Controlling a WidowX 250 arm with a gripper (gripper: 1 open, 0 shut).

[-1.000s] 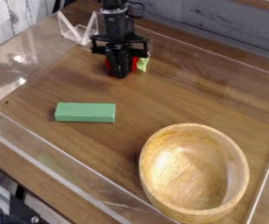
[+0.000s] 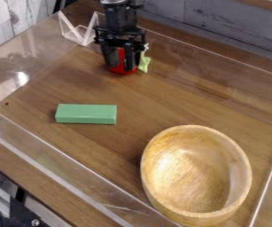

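My black gripper hangs at the top centre of the camera view, open, over a red object with a small pale green piece beside it. The gripper partly hides the red object, and whether its fingers touch it is hard to tell. A green block lies on the wooden table at the middle left. A large light wooden bowl sits at the lower right.
A clear wire-like or plastic holder stands at the upper left behind the gripper. Transparent edging runs along the table's left side. The middle and upper right of the table are clear.
Over the last second my gripper has shifted slightly up and back, uncovering more of the red object. The green block and bowl have not moved.
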